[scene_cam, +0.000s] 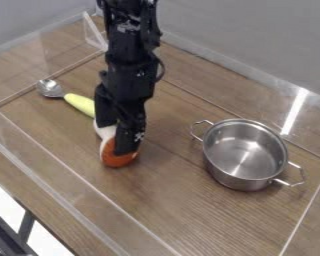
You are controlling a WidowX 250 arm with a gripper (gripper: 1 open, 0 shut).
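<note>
The black gripper point(120, 132) reaches down from the top centre, open, its fingers around an orange and white object point(117, 158) that looks like a toy vegetable or food item. The fingers hide much of that object. Behind and left of it lies a yellow-green item point(79, 103), partly hidden by the gripper. A metal spoon-like piece point(51, 88) sits at the upper left, by the end of the yellow item.
A steel pot point(243, 152) with two handles stands on the right of the wooden surface point(163, 215). Clear walls border the back and left. The front middle is free.
</note>
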